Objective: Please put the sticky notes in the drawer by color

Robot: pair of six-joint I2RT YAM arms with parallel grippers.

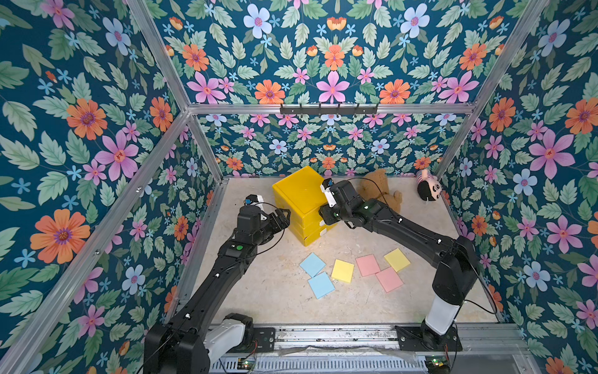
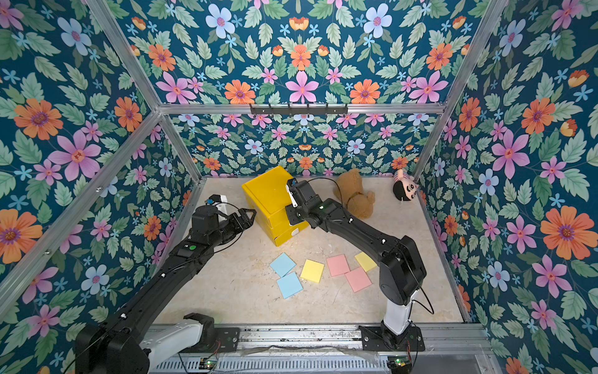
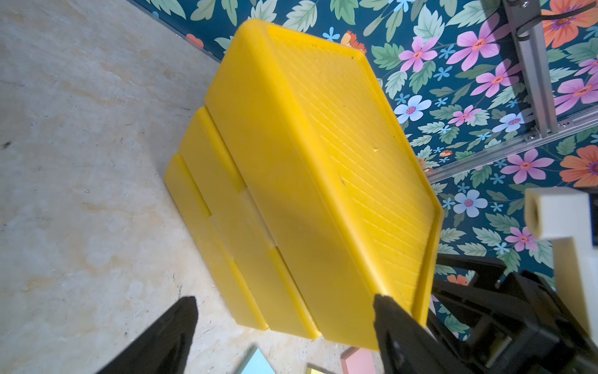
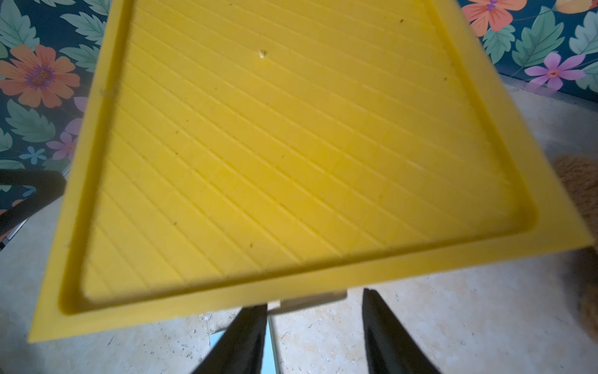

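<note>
The yellow drawer box (image 1: 303,190) stands at the table's back middle, its drawers shut as far as shows. My left gripper (image 1: 284,219) is beside the box's left side; in the left wrist view its fingers (image 3: 163,339) are well apart, with the box beyond them. Close to the drawer front is my right gripper (image 1: 325,215). Its fingers (image 4: 373,330) are apart, near a pale label or handle (image 4: 311,301) under the box's top edge; whether they touch it cannot be told. On the table lie blue notes (image 1: 321,285), yellow notes (image 1: 342,270) and pink notes (image 1: 389,279).
A brown teddy bear (image 1: 387,193) sits right of the box, partly behind my right arm. A pink-and-black doll (image 1: 428,185) lies at the back right corner. The table's front strip (image 1: 361,308) is clear.
</note>
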